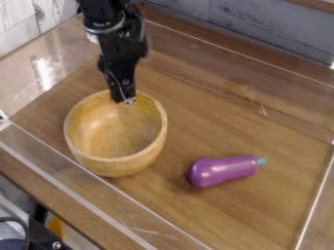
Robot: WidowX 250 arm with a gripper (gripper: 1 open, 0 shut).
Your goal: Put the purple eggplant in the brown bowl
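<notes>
The purple eggplant (224, 170) lies on the wooden table at the lower right, its teal stem end pointing right and slightly away. To its left stands the brown bowl (116, 134), round, upright and empty as far as I can see. At the bowl's back rim is my gripper (121, 93), well apart from the eggplant and pointing down. Nothing shows held in it. Its dark fingers look close together and blurred, so how far apart they stand is unclear.
A wooden edge with a pale strip (78, 200) runs along the table's left front. Beyond the table on the right and back rise white borders (248, 36). The table's back right and back middle are free. Dark hardware (23, 232) sits at the bottom left corner.
</notes>
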